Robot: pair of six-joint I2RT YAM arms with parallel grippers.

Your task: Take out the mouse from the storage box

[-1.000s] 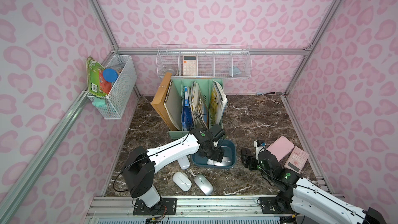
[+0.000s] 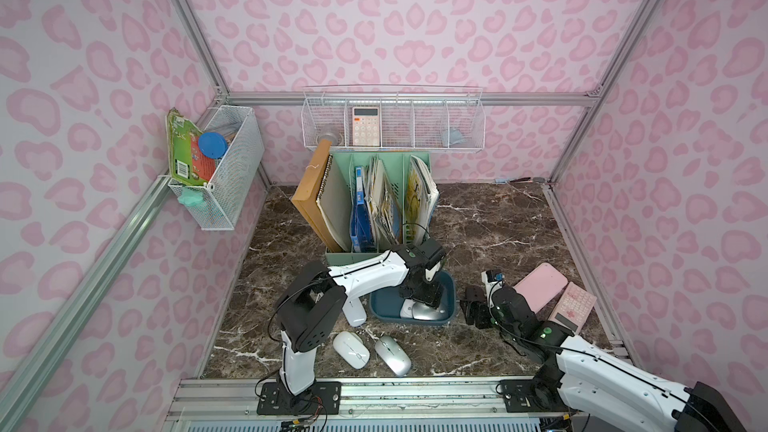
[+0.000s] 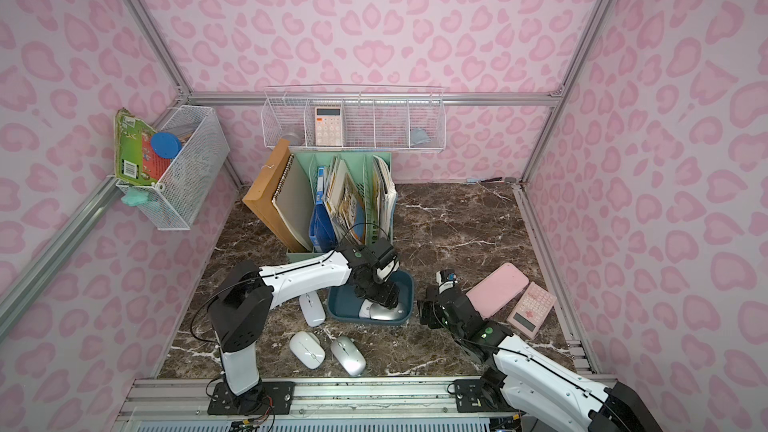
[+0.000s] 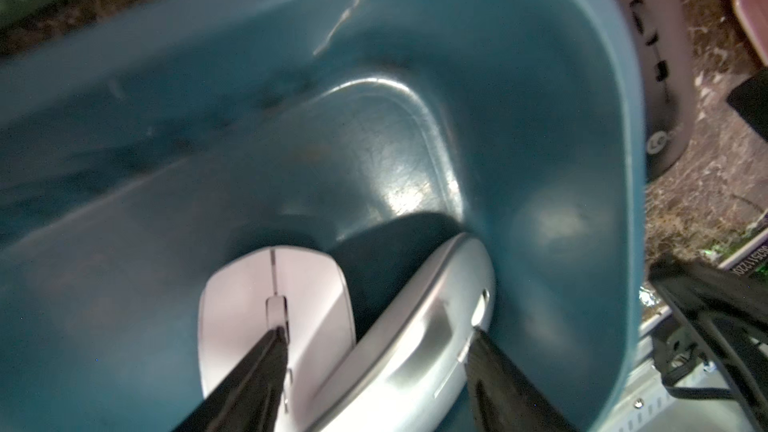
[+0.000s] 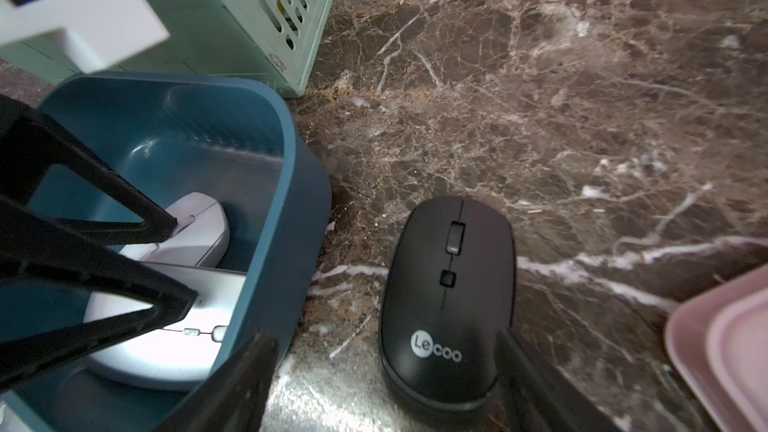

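Note:
A dark teal box [image 2: 382, 310] holds a silver mouse [image 4: 424, 328] and a white mouse [image 4: 240, 312] lying against each other. My left gripper is down in the box, one finger over the white mouse and the other at the silver mouse's far edge. The silver mouse lies between these fingers, but whether they press on it does not show. Right of the box, on the marble table, is a black Lecoo mouse [image 5: 448, 296]. The fingers of my right gripper are apart around its rear end, with a gap on its left.
Several mice, among them one white [image 2: 351, 349] and one silver [image 2: 393, 355], lie in front of and left of the box. A green file rack [image 5: 248, 24] stands close behind it. A pink case [image 2: 541, 286] and pink calculator [image 2: 573, 306] lie right. The back right is clear.
The left arm has swung right, bringing its gripper over the mice at the box's right side. My right gripper has shifted slightly left. The mice outside the box have stayed put.

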